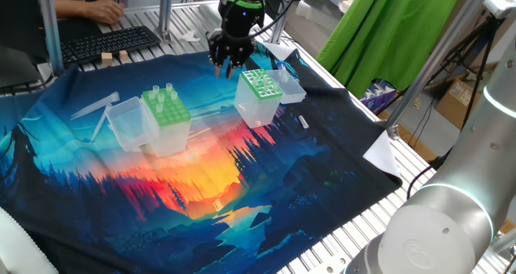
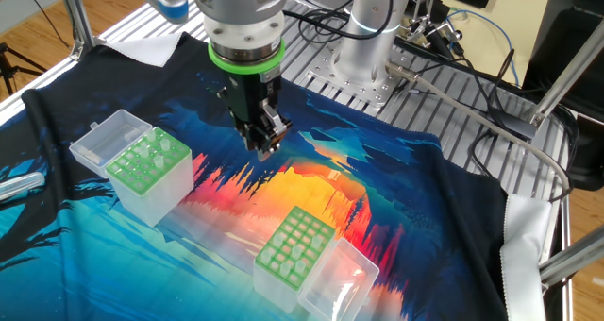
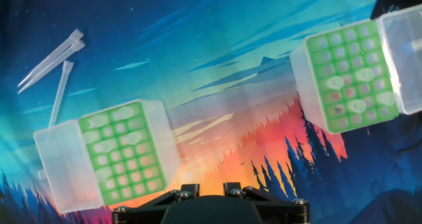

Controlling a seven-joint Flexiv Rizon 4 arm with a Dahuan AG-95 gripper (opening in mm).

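Observation:
My gripper (image 1: 223, 71) hangs above the table, pointing down, apart from the racks. In the wrist view a gap shows between its fingertips, with nothing between them. Two clear boxes with green gridded tops stand on the printed cloth. The left box (image 1: 168, 135) in exterior view 1 has several pale tips (image 1: 160, 98) standing in its top. The right box (image 1: 260, 110) also has pale pieces in its grid. Both have clear lids folded open: the left lid (image 3: 62, 168) and the right lid (image 3: 407, 59).
Loose pipette tips (image 3: 53, 59) lie on the cloth beyond the left box's lid. A small white piece (image 1: 303, 122) lies near the right box. A keyboard (image 1: 111, 43) and a person's hand (image 1: 105, 11) are at the far edge. The cloth between the boxes is clear.

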